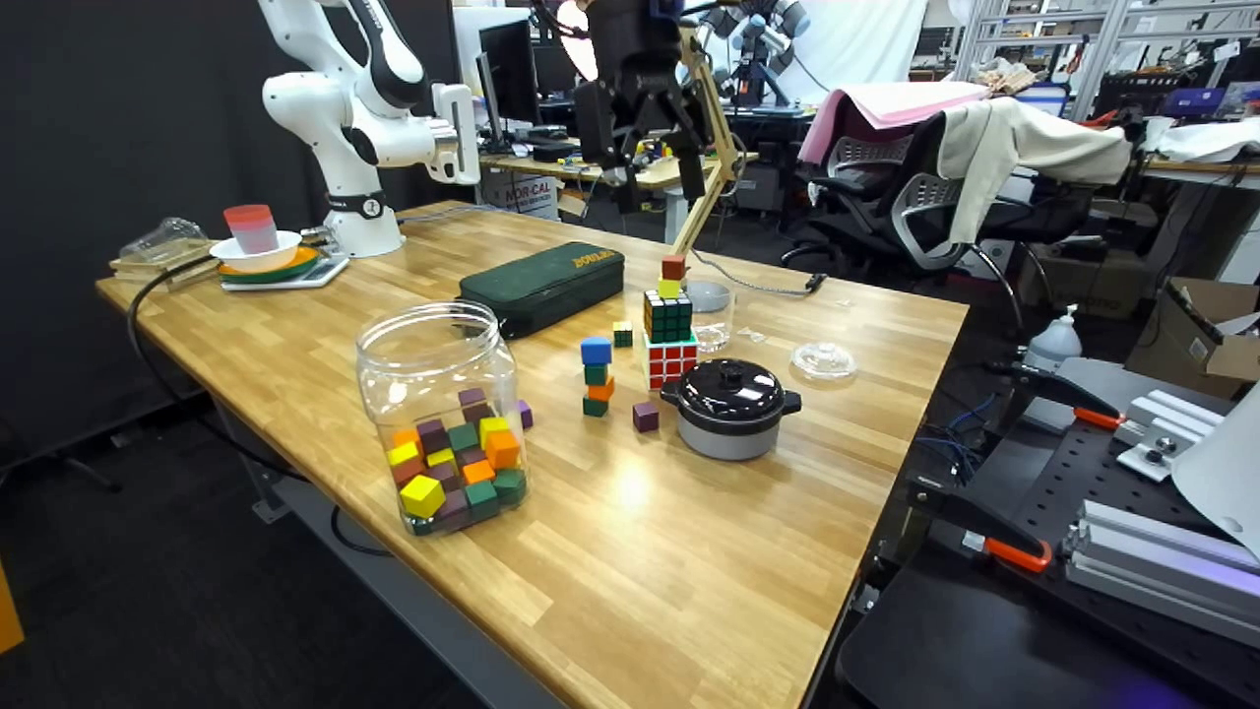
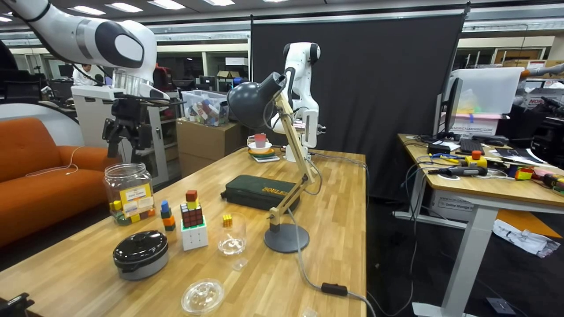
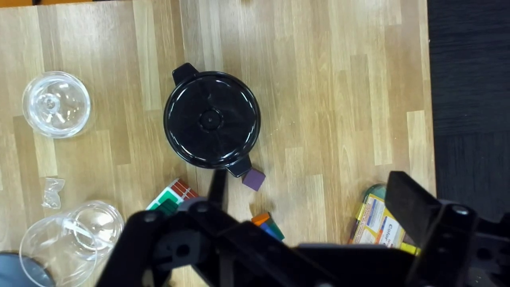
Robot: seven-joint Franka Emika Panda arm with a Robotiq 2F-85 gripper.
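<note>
My gripper point(image 1: 659, 189) hangs high above the table, its fingers spread apart with nothing between them; in the wrist view a finger point(image 3: 412, 205) shows at the right. Below stands a grey pot with a black lid point(image 1: 732, 404). A purple cube point(image 3: 254, 179) lies close beside one pot handle. Near it rises a small stack of blue, green and orange blocks point(image 1: 598, 376). Another tower has a Rubik's cube point(image 2: 191, 215) on a white-framed cube point(image 2: 194, 235), topped by yellow and red blocks point(image 2: 191, 197). An open clear jar point(image 1: 443, 414) holds several coloured blocks.
A clear lid point(image 1: 823, 360) lies flat behind the pot, and a clear cup point(image 2: 231, 232) stands by the tower. The green case point(image 2: 261, 191) and desk lamp point(image 2: 286, 237) occupy the table farther back. Bare wood is free at the front right.
</note>
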